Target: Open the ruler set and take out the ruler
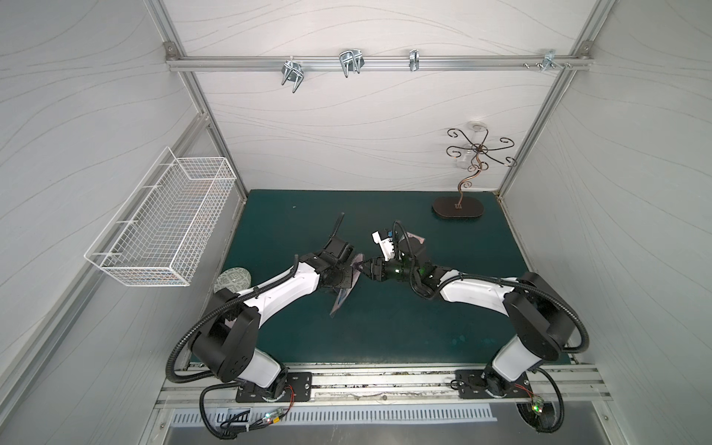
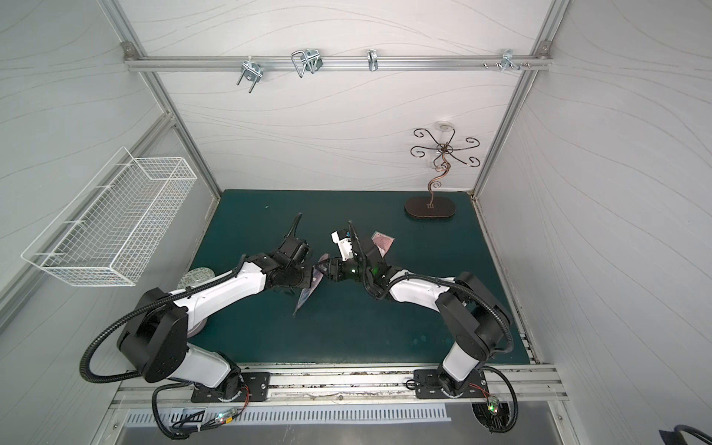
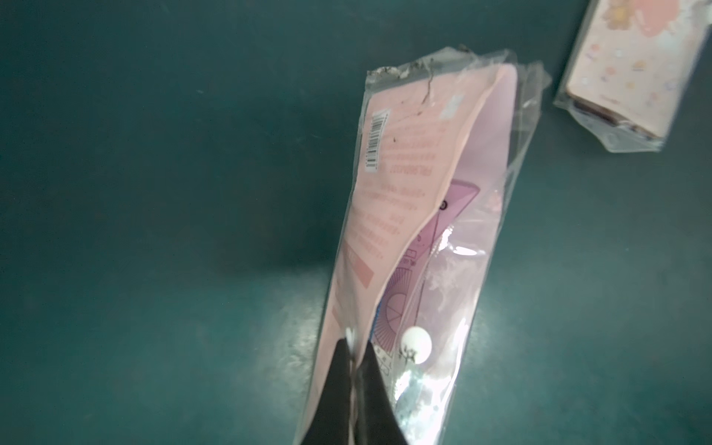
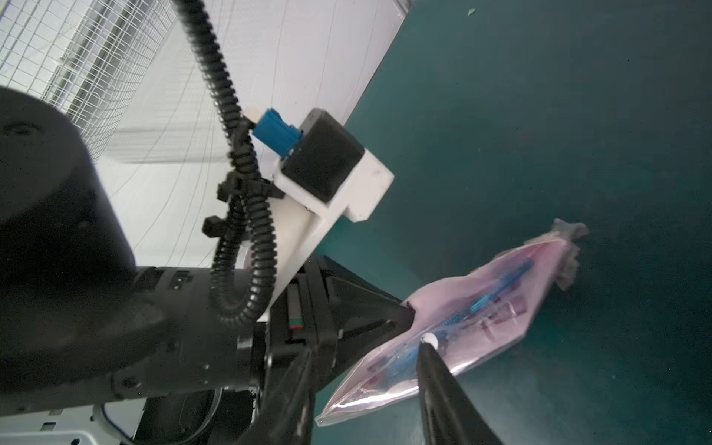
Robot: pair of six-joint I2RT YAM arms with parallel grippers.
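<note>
The ruler set is a pink card sleeve [image 3: 408, 163] in clear film, with a purple ruler [image 3: 415, 267] showing through its front. My left gripper is shut on the sleeve's edge and holds it tilted on its side; this shows in the right wrist view too, where the sleeve [image 4: 474, 296] slants away from the left gripper's black fingers [image 4: 371, 315]. A crumpled clear flap sits at the sleeve's far end. In the right wrist view my right gripper stands part open, its fingers apart close in front of the sleeve's near part. Whether they touch it, I cannot tell.
A second small pink pack [image 2: 382, 243] lies on the green mat behind the right arm. The metal stand [image 1: 458, 207] is at the back right, the white wire basket [image 1: 163, 222] on the left wall. The mat's front is clear.
</note>
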